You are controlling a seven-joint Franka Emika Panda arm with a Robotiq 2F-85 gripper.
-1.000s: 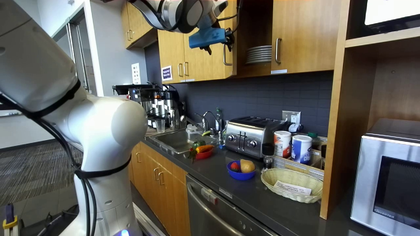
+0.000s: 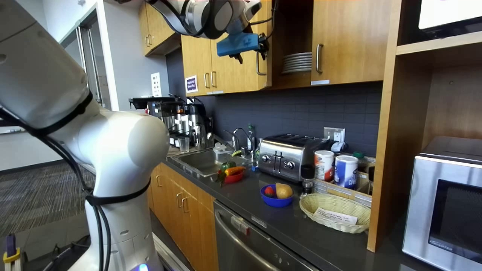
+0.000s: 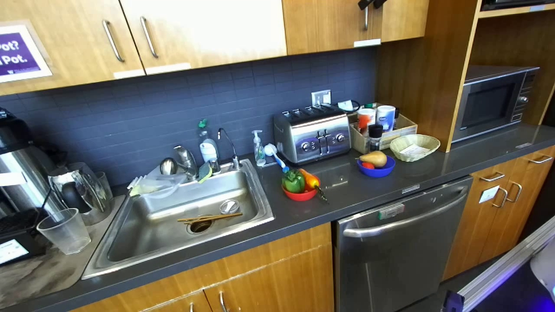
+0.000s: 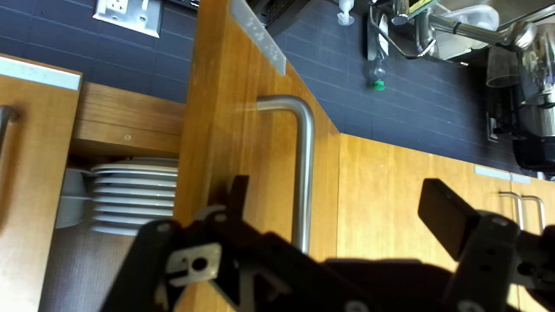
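Note:
My gripper is open, its dark fingers [image 4: 442, 221] wide apart with nothing gripped. A wooden cabinet door [image 4: 249, 135] stands swung outward, and its metal handle [image 4: 304, 171] appears between the two fingers in the wrist view, nearer the left one; whether they touch cannot be told. In exterior view 1 the gripper [image 2: 249, 57] hangs at the upper cabinets, just left of that handle [image 2: 258, 65]. Inside the open cabinet sits a stack of white plates [image 2: 297, 62]. Only the black fingertips [image 3: 365, 4] reach into exterior view 2, at the top edge.
Below, the counter holds a toaster [image 3: 315, 135], a red bowl [image 3: 300, 196] of vegetables, a blue bowl [image 3: 377, 169] with a pear, and a wicker basket [image 3: 434, 143]. Another closed cabinet door [image 2: 350, 40] flanks the opening on the right. A sink [image 3: 135, 234] lies left of the toaster.

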